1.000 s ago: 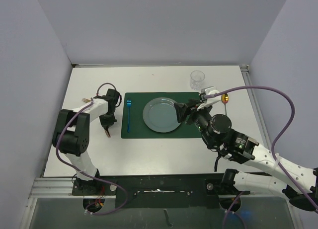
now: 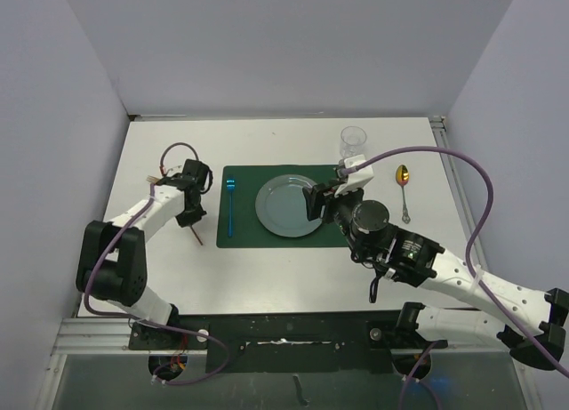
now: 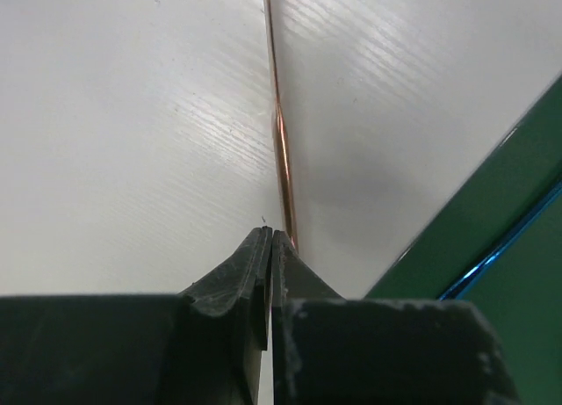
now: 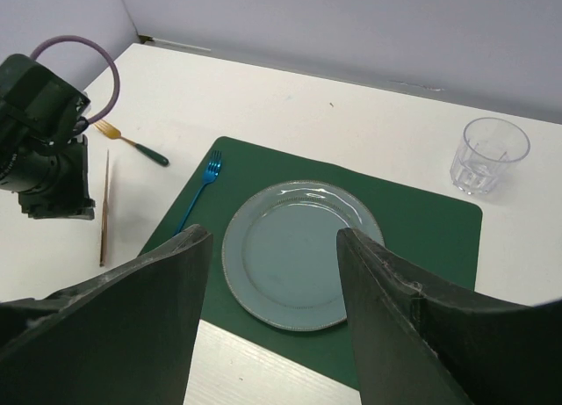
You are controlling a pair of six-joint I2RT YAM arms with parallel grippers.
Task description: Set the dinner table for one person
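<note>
A green placemat (image 2: 238,238) carries a grey plate (image 2: 286,205) at its middle and a blue fork (image 2: 230,205) along its left side. Left of the mat, a thin copper-coloured utensil (image 3: 283,159), perhaps a knife, rests on its edge on the white table. My left gripper is shut over the near end of this utensil, with nothing visible between its fingertips. My right gripper stands open and empty above the plate's area. A clear glass (image 4: 489,155) is upright behind the mat's right end. To the right lies a gold-bowled spoon (image 2: 403,192).
Another fork (image 4: 132,141), gold-tined with a dark green handle, lies behind the left gripper. Walls close off the table's back and both sides. The table's front strip (image 2: 267,281) is bare between the arms.
My left gripper has shifted slightly left, exposing more of the copper-coloured utensil's near end. The right arm has drifted left toward the plate, and the spoon now shows fully.
</note>
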